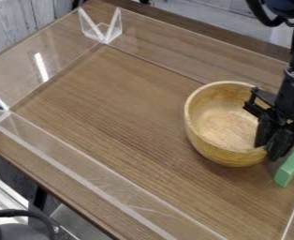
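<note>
A tan wooden bowl (213,127) stands on the wooden table at the right of the camera view. My black gripper (269,145) reaches in from the right edge, low at the bowl's right rim, its fingers around that rim as far as shows; the grip itself is partly hidden by the gripper's body. A green block (291,167) lies beside the bowl at the lower right, just below the gripper.
The wooden table (94,94) is clear in the middle and left. Clear plastic pieces (102,26) stand at the back left corner. Dark equipment and cables (19,225) sit at the lower left, off the table's edge.
</note>
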